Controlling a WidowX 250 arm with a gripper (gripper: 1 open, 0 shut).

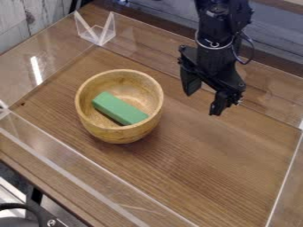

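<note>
My black gripper [208, 96] hangs over the wooden table at the upper right, open, its fingers pointing down with nothing visible between them. To its left and a little lower sits a round wooden bowl [119, 133] holding a green block [120, 107]. The gripper is apart from both.
A small clear plastic item [94, 28] stands at the back left. The wooden table [201, 177] is bare across the front and right. Dark cable or hardware shows at the lower left corner.
</note>
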